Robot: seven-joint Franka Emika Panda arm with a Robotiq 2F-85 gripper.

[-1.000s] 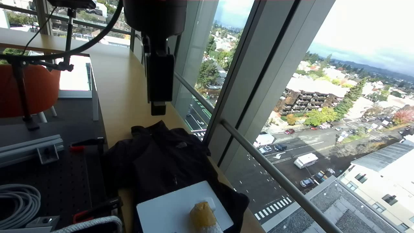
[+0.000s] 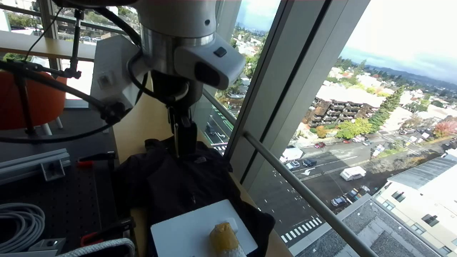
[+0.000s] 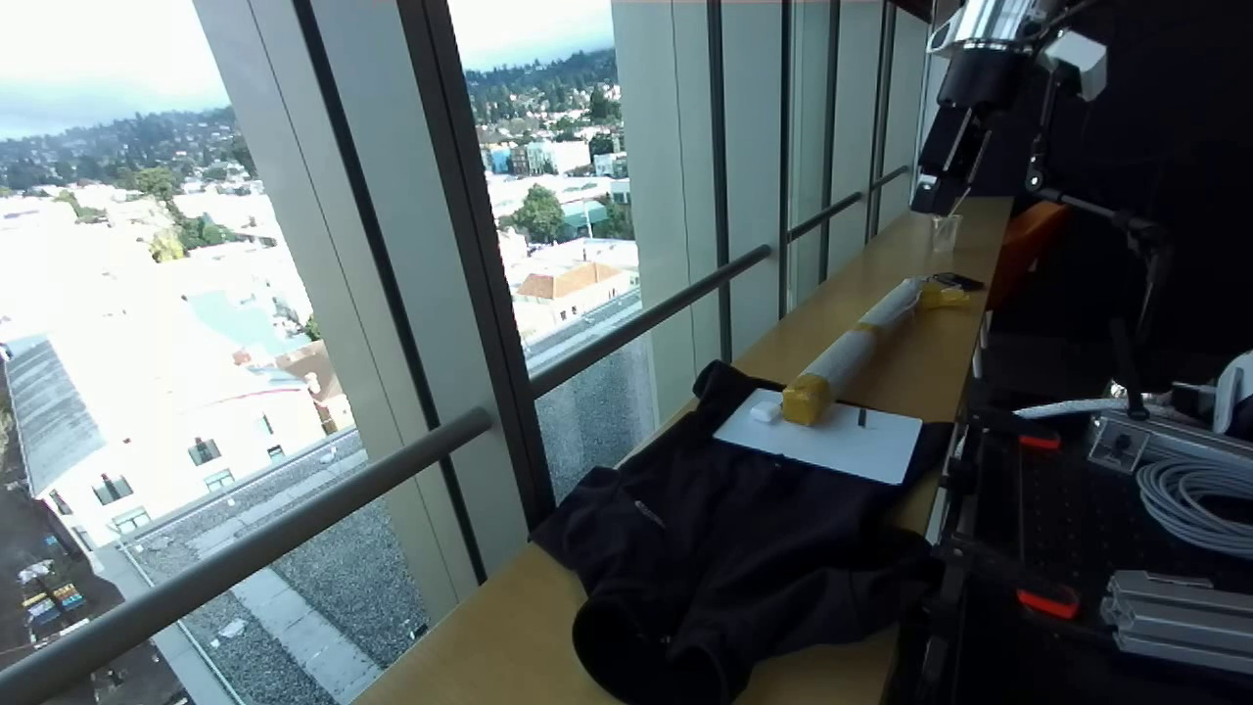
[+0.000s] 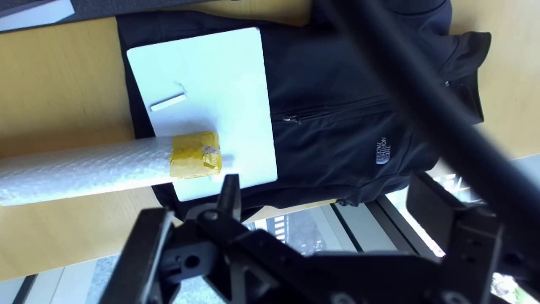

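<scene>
A black jacket [image 4: 324, 152] lies spread over the wooden ledge, its North Face logo facing up in the wrist view. On it rests a white board [image 4: 243, 91], partly under the taped end of a long bubble-wrapped roll [image 4: 91, 169]. Yellow tape [image 4: 195, 154] covers that end. A small white stick-like piece [image 4: 168, 101] lies on the board. Beside the roll sits a small white block [image 3: 765, 411]. My gripper is open above the jacket, its fingers wide apart and nothing between them. In exterior view 2, my gripper [image 3: 940, 194] hangs high over the ledge.
A metal rail [image 2: 300, 184] and windows run along one side. Opposite lies a black perforated surface [image 2: 79, 192] with a cable coil [image 2: 21, 227] and clamps. A clear cup [image 3: 946, 231] stands farther along the ledge. A dark cable crosses the wrist view.
In exterior view 1, the arm's grey wrist housing has come into view and the gripper has shifted lower and slightly right, in front of the jacket's far end. Jacket, board and roll have not moved.
</scene>
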